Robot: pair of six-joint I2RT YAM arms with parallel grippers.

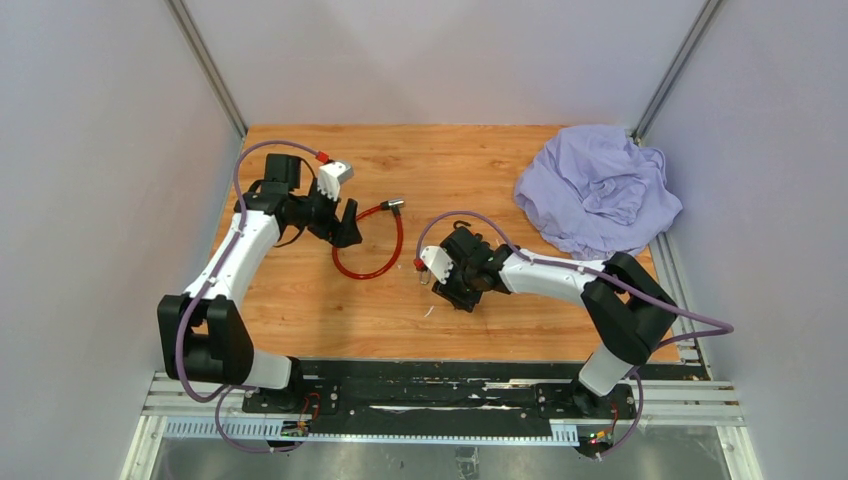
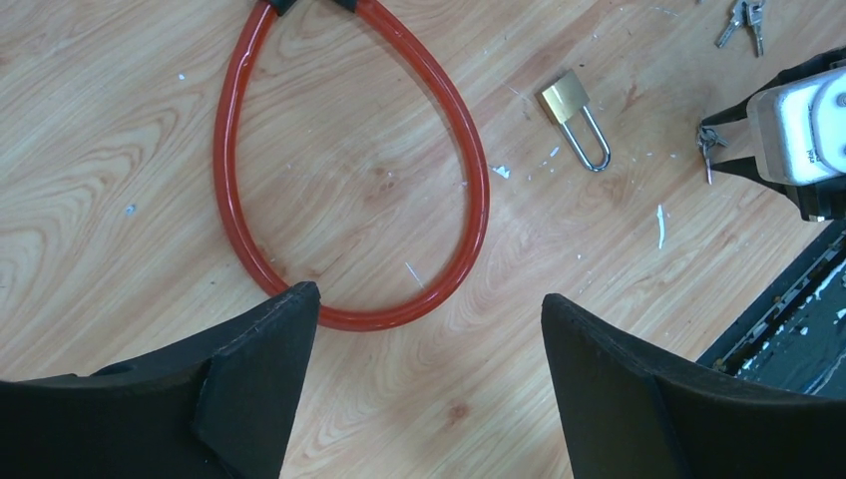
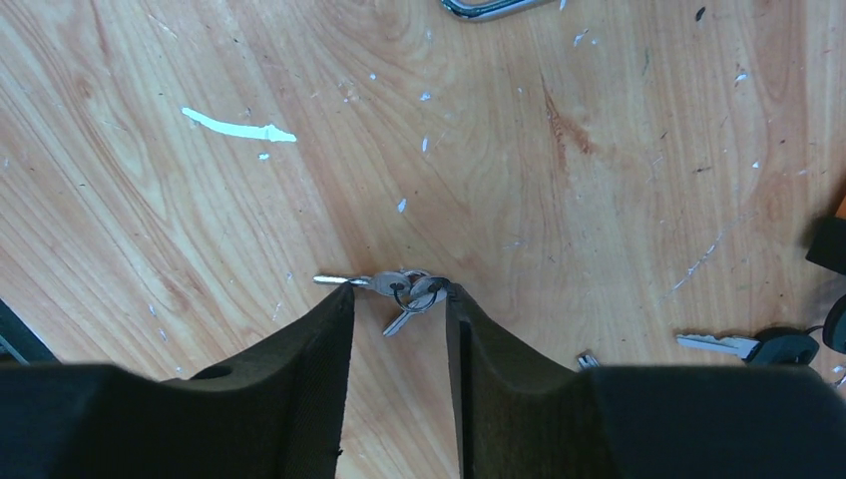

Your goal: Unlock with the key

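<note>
A small ring of silver keys (image 3: 391, 283) lies on the wooden table between the fingertips of my right gripper. Those fingers stand part open, and in the left wrist view a gap still shows around the keys (image 2: 706, 138). The brass padlock (image 2: 565, 97) lies flat nearby, its steel shackle toward the lower right. My left gripper is wide open and empty, above the near part of a red cable lock (image 2: 479, 200). The cable's metal lock head (image 1: 394, 204) shows in the top view.
Another pair of silver keys (image 2: 746, 22) lies beyond the right gripper. A black-headed key (image 3: 783, 347) is at the right wrist view's right side. A crumpled lilac cloth (image 1: 600, 190) fills the back right corner. Bare table (image 1: 330, 330) lies at the front left.
</note>
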